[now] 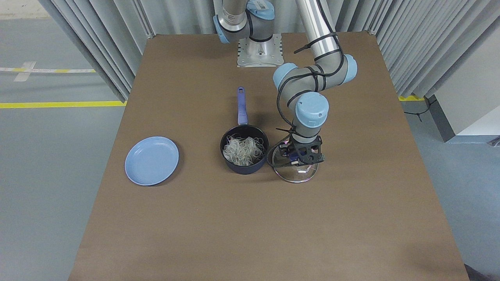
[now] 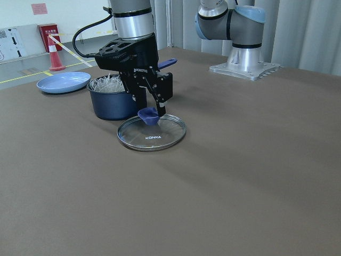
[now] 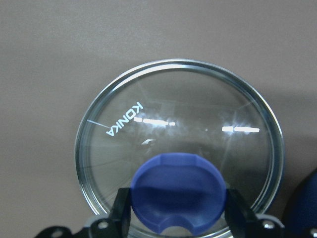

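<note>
My gripper is shut on the blue knob [image 3: 178, 191] of a glass pot lid [image 3: 208, 99] marked KONKA, seen from above in the wrist view. In the left view the lid lies flat at table height under the gripper [image 2: 149, 106]. Just left of it in the front view stands a dark saucepan [image 1: 234, 166] with white noodle-like strands [image 1: 242, 150] inside and a blue handle [image 1: 241, 103] pointing back. A blue plate [image 1: 152, 160] lies farther left.
The brown table [image 1: 262, 224] is clear at the front and on the right. The arm's mounting base [image 1: 260, 56] is at the back middle, beyond the saucepan.
</note>
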